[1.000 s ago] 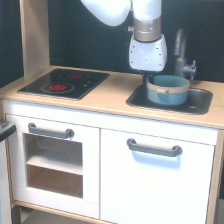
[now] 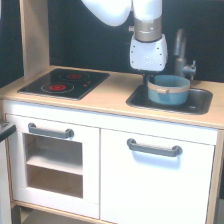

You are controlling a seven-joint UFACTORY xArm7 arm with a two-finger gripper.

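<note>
A blue pot (image 2: 169, 92) with a lighter rim sits in the dark sink (image 2: 203, 101) at the right of the counter. From above, my white arm reaches down with its gripper (image 2: 149, 76) at the pot's left rim. The fingertips are small and dark here, partly lost against the sink and pot. Whether they stand apart or grip the rim does not show clearly.
A dark faucet (image 2: 181, 52) rises behind the pot, close on its right. To the left lies a black stovetop (image 2: 66, 82) with red burner rings, with nothing on it. Bare wooden counter (image 2: 112, 92) separates stove and sink. Cabinets with dark handles are below.
The arm's hand has shifted very slightly to the right. The pot looks almost unmoved in the sink.
</note>
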